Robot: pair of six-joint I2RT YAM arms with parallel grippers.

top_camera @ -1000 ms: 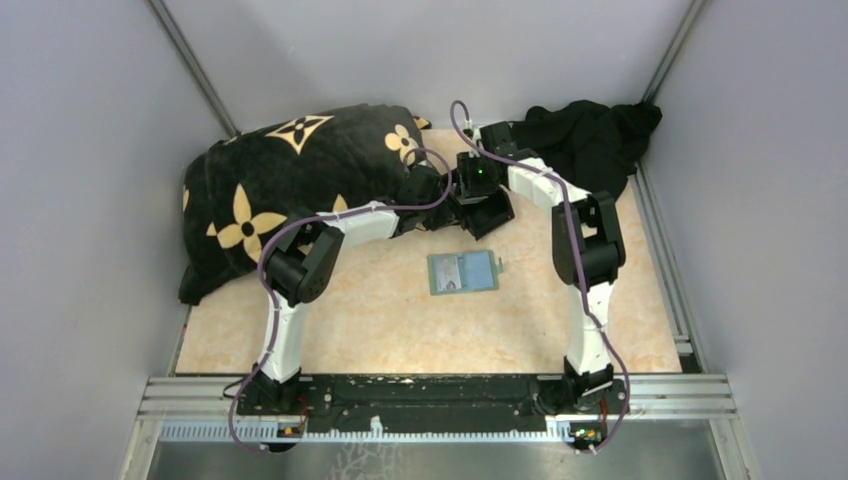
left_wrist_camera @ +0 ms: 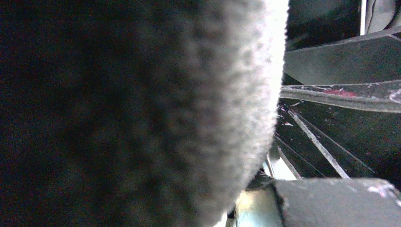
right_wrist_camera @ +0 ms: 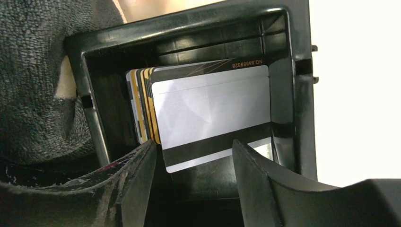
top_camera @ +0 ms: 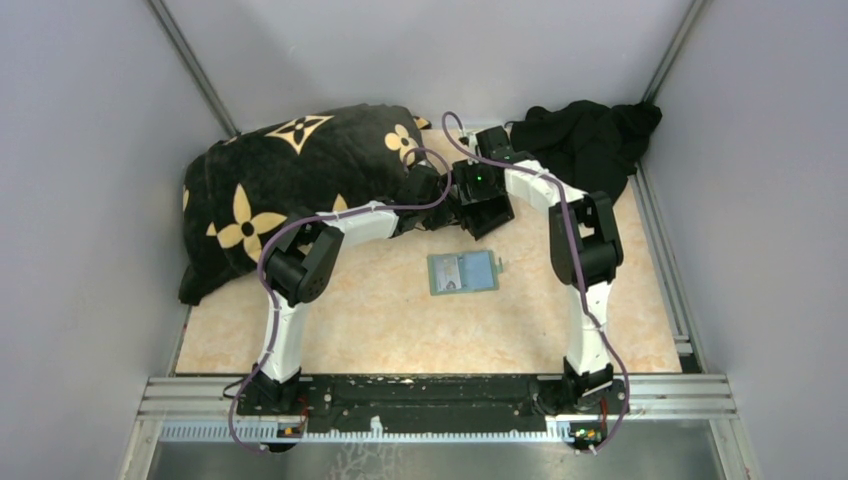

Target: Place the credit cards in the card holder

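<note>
In the right wrist view, a black tray (right_wrist_camera: 299,118) holds an overlapping stack of cards. A white card with a dark stripe (right_wrist_camera: 210,109) lies uppermost, and yellow-edged cards show at its left. My right gripper stands open over the near edge of that white card. From the top view, the left gripper (top_camera: 450,214) is at the tray's left side, its fingertips hidden. Dark plush fills most of the left wrist view, so whether its gripper is open or shut cannot be judged. The opened card holder (top_camera: 463,272), grey on its left page and blue on its right, lies flat in front of the tray.
A big black pillow with yellow motifs (top_camera: 300,180) crowds the left arm. Black cloth (top_camera: 585,145) is heaped at the back right. Bare tabletop (top_camera: 440,335) surrounds the front of the card holder.
The left arm, tray and card holder look the same as about a second ago.
</note>
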